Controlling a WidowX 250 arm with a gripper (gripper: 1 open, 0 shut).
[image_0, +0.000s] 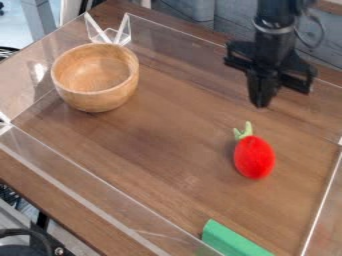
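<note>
The dark robot gripper is high at the back right of the wooden table, above and behind a red tomato-like object with a green stem. Its fingers look close together, with nothing visible between them, though they are small in the view. A wooden bowl sits at the left. A green block lies at the front edge of the view, partly cut off.
Clear plastic walls border the table, whose middle is bare. A clear plastic V-shaped piece is at the back left behind the bowl. Black cables lie off the table at the lower left.
</note>
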